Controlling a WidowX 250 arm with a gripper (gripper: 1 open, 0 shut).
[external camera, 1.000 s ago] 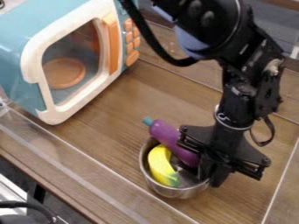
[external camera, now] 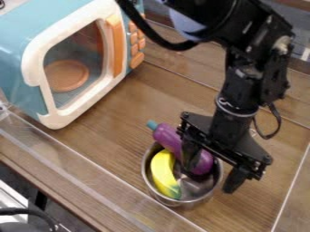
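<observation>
A metal bowl [external camera: 160,191] holds a yellow banana [external camera: 164,172] and a purple eggplant [external camera: 168,136] with a teal stem, which leans up over the rim. My black gripper [external camera: 213,163] is open over the bowl's right side, its fingers around or just above the eggplant's lower part; whether they touch it is hard to tell.
A toy microwave [external camera: 54,36] in blue and white, with an orange side panel and a plate inside, stands at the upper left. Bare wooden counter [external camera: 97,136] lies left of the bowl.
My gripper has risen slightly over the bowl since about a second ago. The banana and eggplant look almost unchanged.
</observation>
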